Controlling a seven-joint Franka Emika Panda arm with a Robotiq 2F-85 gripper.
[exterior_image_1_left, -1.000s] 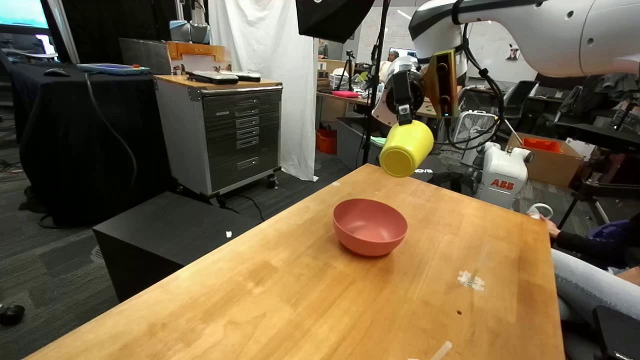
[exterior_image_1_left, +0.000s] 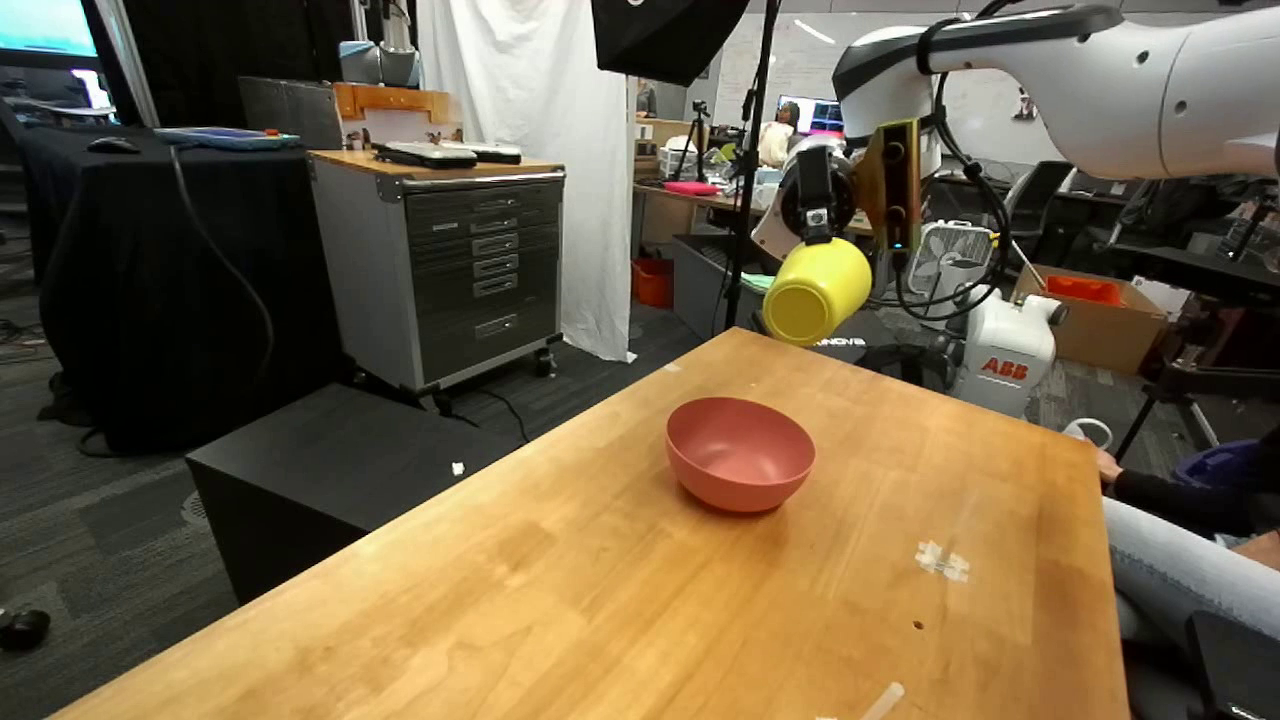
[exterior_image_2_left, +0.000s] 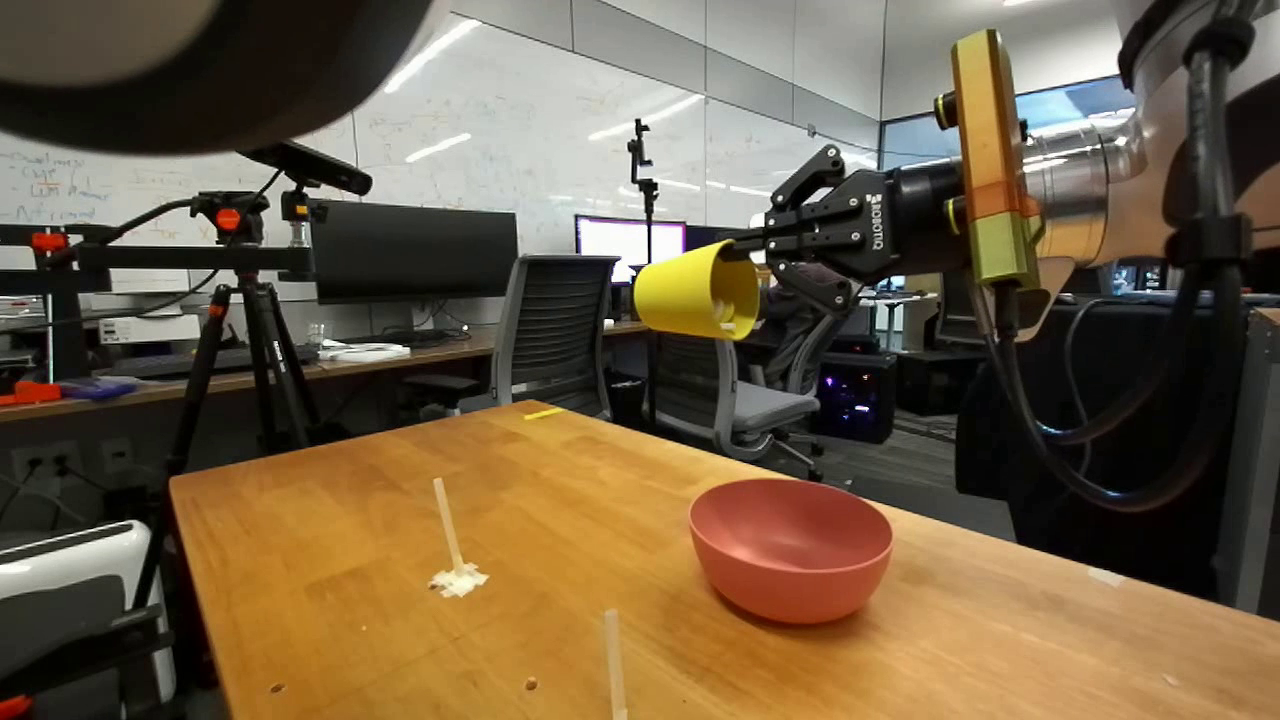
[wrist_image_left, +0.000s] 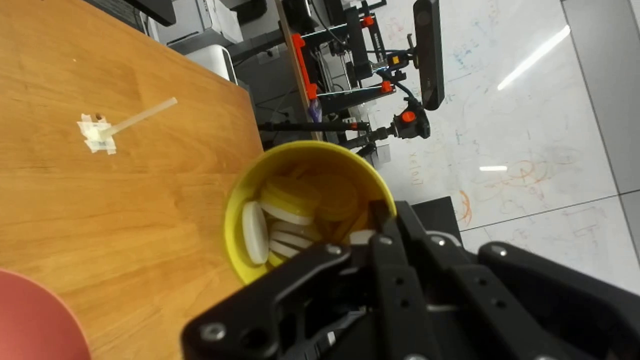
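High over the table, a yellow cup (exterior_image_2_left: 681, 296) is tilted on its side, with my gripper (exterior_image_2_left: 741, 248) shut on its rim. Its base faces the camera in exterior view 1. The wrist view looks into the cup (wrist_image_left: 240, 198), where several white and yellow round pieces (wrist_image_left: 256, 233) lie; the fingers (wrist_image_left: 384, 225) pinch the wall at the right and cover part of the inside. A red bowl (exterior_image_1_left: 740, 456) stands upright on the wooden table, below the cup and apart from it. No contents show in the bowl.
The wooden table (exterior_image_1_left: 576, 552) is mostly clear around the bowl. A patch of white tape (exterior_image_2_left: 458, 581) with a thin pale strip sticking up is fixed to the tabletop. A person's leg (exterior_image_1_left: 1170, 570) is beside the table at the right of exterior view 1.
In exterior view 1 my arm and the held cup have shifted a little to the right, and the cup's tilt has changed slightly. The bowl has stayed in place.
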